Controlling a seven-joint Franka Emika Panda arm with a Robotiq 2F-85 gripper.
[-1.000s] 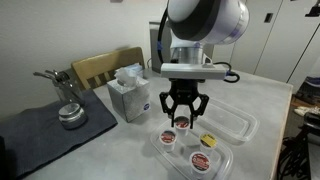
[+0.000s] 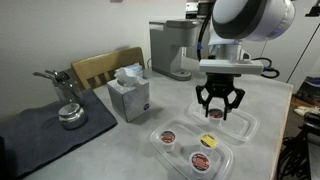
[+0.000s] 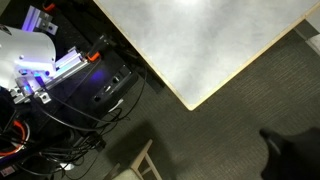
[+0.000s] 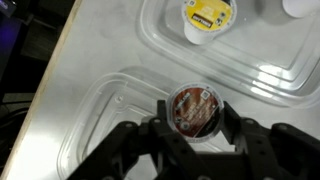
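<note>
A coffee pod with a reddish-brown lid point(image 4: 194, 109) is held between the fingertips of my gripper point(image 2: 217, 104), which is shut on it. In exterior view 1 the pod hangs over the left part of a clear, empty tray point(image 2: 245, 127). The wrist view also shows this empty tray point(image 4: 82, 128) below and left of the held pod. A second clear tray point(image 2: 165, 143) lies nearer the front. On it are a yellow-lidded pod point(image 2: 209, 141) and two pods with reddish lids, one on the left point(image 2: 168, 140) and one at the front point(image 2: 201, 161).
A coffee machine point(image 2: 172, 50) stands at the back. Left of it are a box with tissue or packets point(image 2: 129, 98) and the back of a wooden chair point(image 2: 98, 68). A metal pot point(image 2: 71, 113) sits on a dark mat point(image 2: 40, 130). The table's left front is bare.
My gripper has carried the held pod rightward, from above the pod tray to over the empty tray. The pods on the other tray have stayed put.
</note>
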